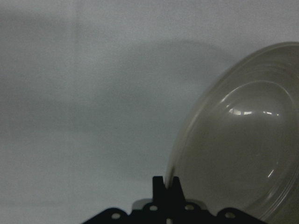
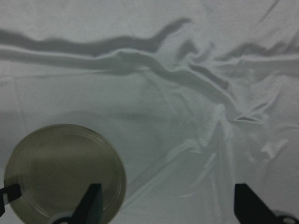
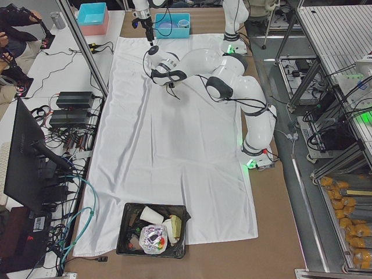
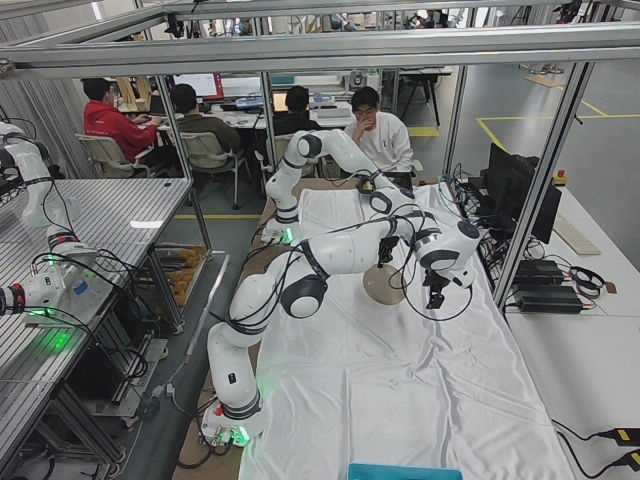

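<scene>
A round, translucent grey-brown dish (image 2: 65, 163) sits over the white cloth, also visible between the arms in the camera right view (image 4: 382, 288). In the left wrist view my left gripper is shut on the near rim of this dish (image 1: 233, 140), which casts a shadow on the cloth. In the right wrist view my right gripper stands open, its two fingers wide apart, with the dish below and to the left of it and plain cloth between the fingers.
A black bin (image 3: 125, 235) with assorted items stands at one end of the table; a blue bin (image 3: 172, 32) at the other. Monitors and cables line the side desk. The cloth between the arms and black bin (image 3: 174, 157) is clear.
</scene>
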